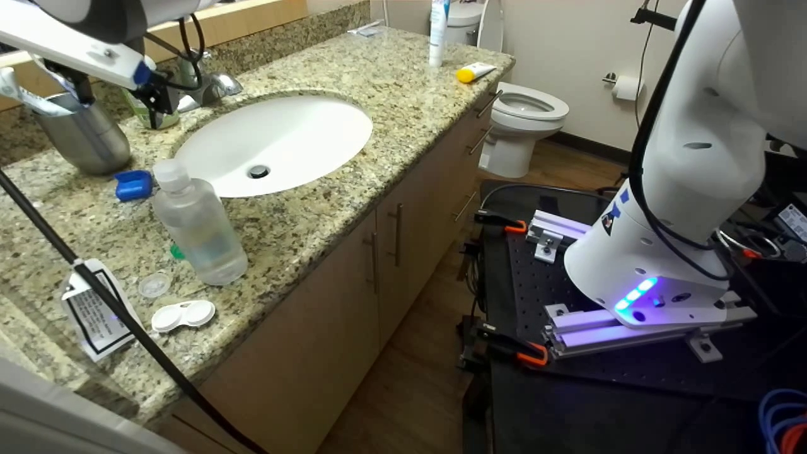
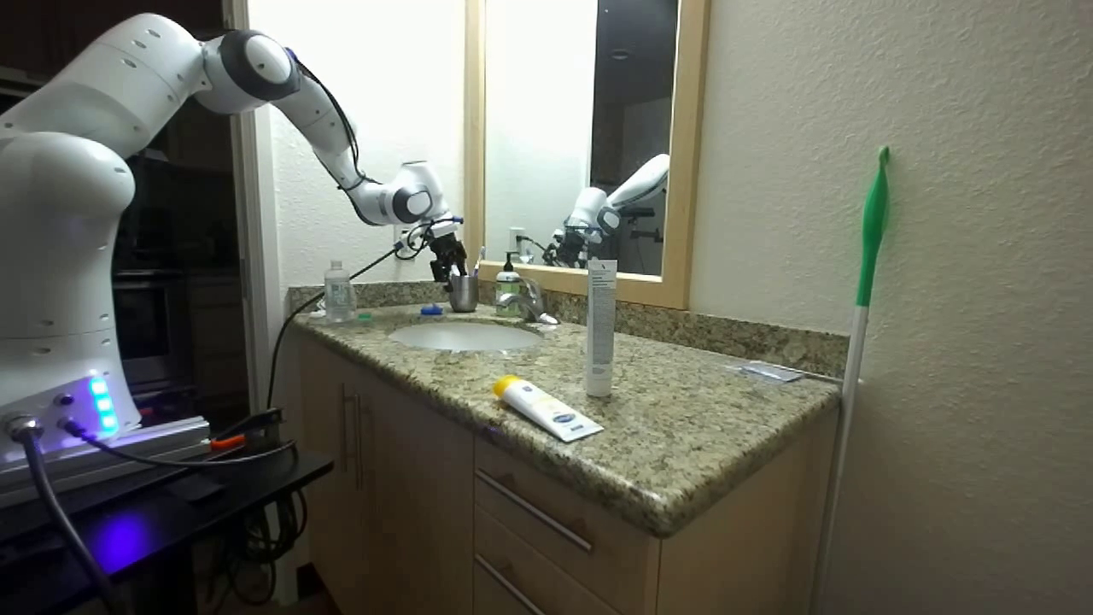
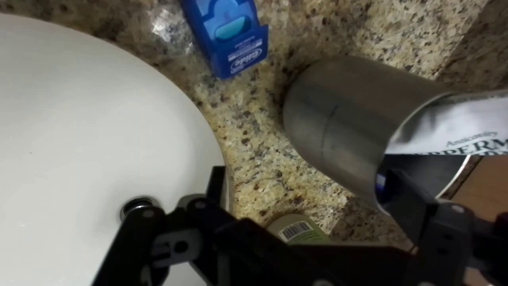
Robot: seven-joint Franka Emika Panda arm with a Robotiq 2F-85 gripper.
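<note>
My gripper is open, its fingers spread wide with the cup's wall between the fingertips. In the wrist view, one finger (image 3: 405, 200) reaches into the mouth of a metal cup (image 3: 343, 114), by a small blue item inside; contact cannot be told. The other finger (image 3: 217, 183) hangs over the sink's edge. A white toothpaste tube (image 3: 452, 126) sticks out of the cup. From the first exterior view, the gripper (image 1: 118, 107) appears above and beside the cup (image 1: 87, 140), which also holds a toothbrush (image 1: 53, 72), partly hidden by the arm.
A blue floss box (image 3: 233, 35) lies near the cup, and a green-labelled soap bottle (image 2: 509, 290) stands beside the faucet (image 2: 528, 301). The sink (image 1: 280, 140) is empty. A clear bottle (image 1: 200, 227) and contact lens case (image 1: 184, 315) occupy the near counter. Open counter lies beyond the sink.
</note>
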